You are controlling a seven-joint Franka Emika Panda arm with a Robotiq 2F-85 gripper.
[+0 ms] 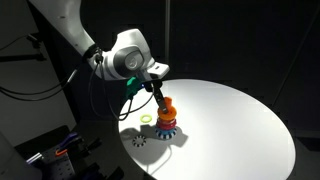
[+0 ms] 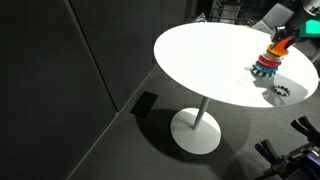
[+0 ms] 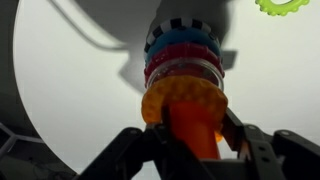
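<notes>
A stack of coloured rings [image 1: 166,129] stands on the round white table, with an orange ring [image 3: 180,94] at its top. Below it, the wrist view shows a clear or pale ring [image 3: 188,68], a red ring [image 3: 180,53], a blue one [image 3: 184,37] and a black-and-white patterned one [image 3: 176,23]. My gripper is shut on an orange piece [image 3: 194,132], right at the top of the stack. Whether this piece rests on the orange ring or hangs just above it, I cannot tell. The second exterior view also shows the stack [image 2: 266,64], near the table edge.
A yellow-green ring [image 3: 285,5] lies flat on the table beside the stack. A small dark-and-white beaded ring [image 1: 139,141] lies nearer the robot. Much of the white table [image 1: 230,130] is bare.
</notes>
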